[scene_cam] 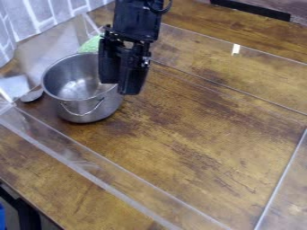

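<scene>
My black gripper (120, 79) is at the top centre of the camera view, over the right rim of a steel pot (79, 104); it hides part of the pot's back. Its two fingers hang apart, open, and I see nothing held between them. The pot stands on the wooden table (198, 144), with a wire handle hanging at its front.
A green item (92, 43) lies behind the pot, partly hidden by the arm. A white object (14, 88) and a spoon-like utensil sit left of the pot. Clear panels edge the table at left and right. The middle and right of the table are clear.
</scene>
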